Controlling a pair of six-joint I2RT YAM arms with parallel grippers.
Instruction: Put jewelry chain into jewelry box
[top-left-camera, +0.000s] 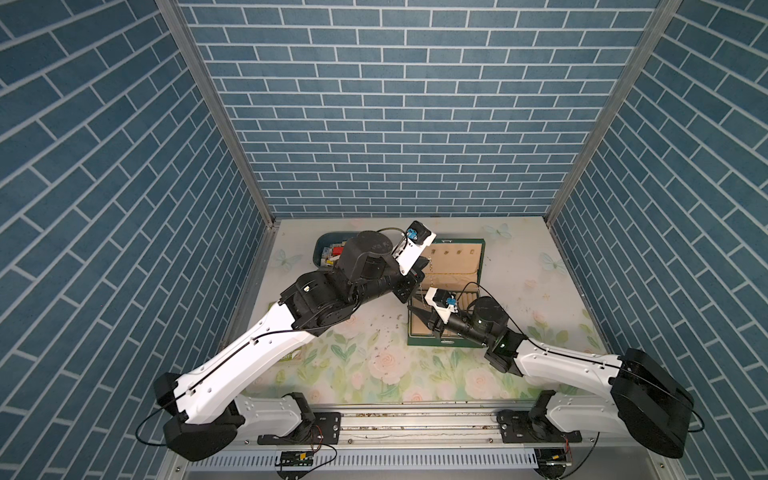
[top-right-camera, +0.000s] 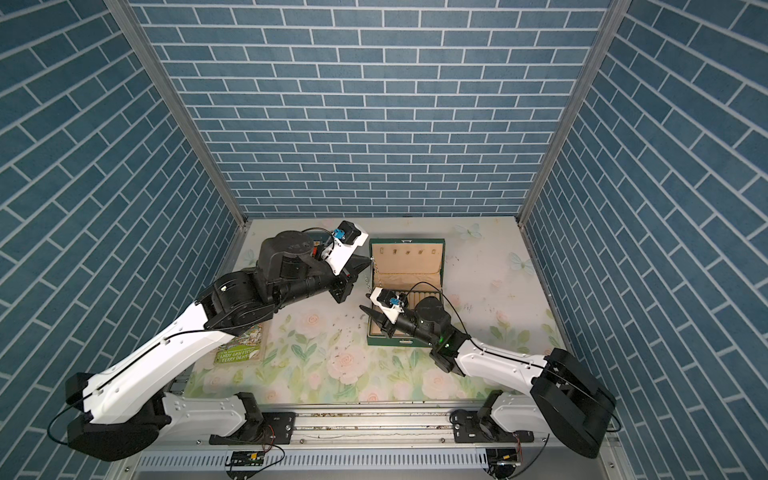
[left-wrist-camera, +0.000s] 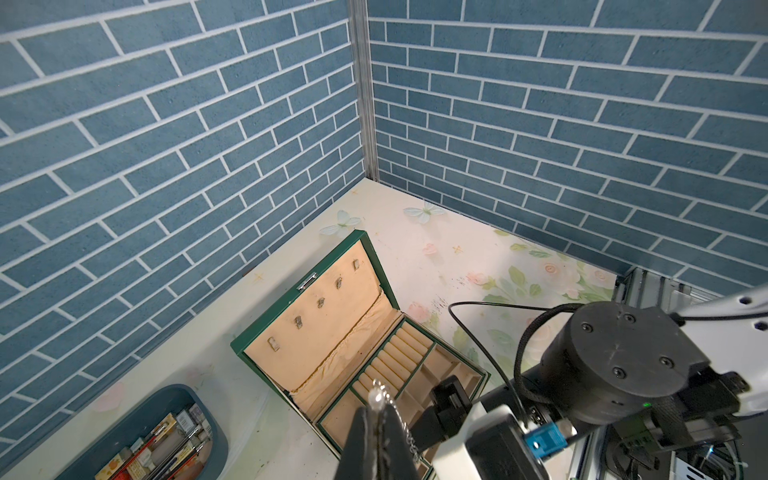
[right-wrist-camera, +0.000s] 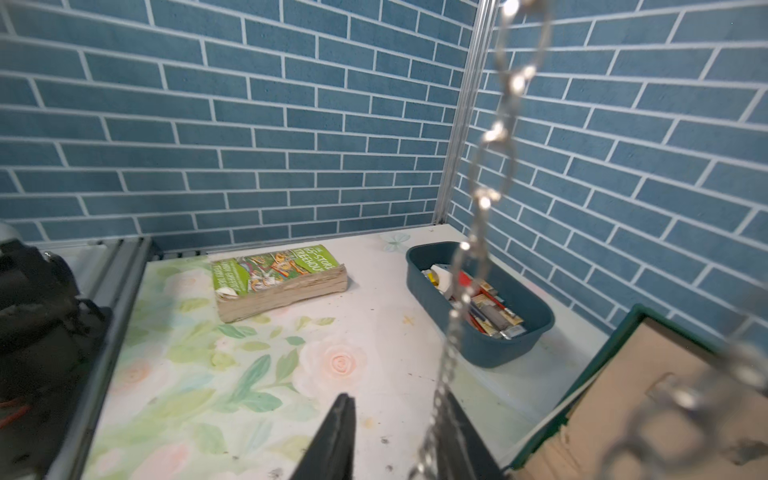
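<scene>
A silver chain (right-wrist-camera: 457, 312) hangs in a line from my left gripper, which is shut on it; a little of it (left-wrist-camera: 380, 392) sticks up past the fingertips. My right gripper is lower, its fingers apart. In the right wrist view the chain's lower stretch passes across the right-hand finger (right-wrist-camera: 460, 436); whether it lies between the fingers I cannot tell. More chain links (right-wrist-camera: 680, 400) blur close to the camera. The green jewelry box (top-right-camera: 406, 241) stands open beneath, with tan lining and compartments (left-wrist-camera: 436, 364), partly covered by my right arm.
A dark teal bin (right-wrist-camera: 496, 340) with small packets sits left of the box. Farther left lies a green-covered book (right-wrist-camera: 276, 272). The table right of the box is clear. Both grippers are close together above the box's left side.
</scene>
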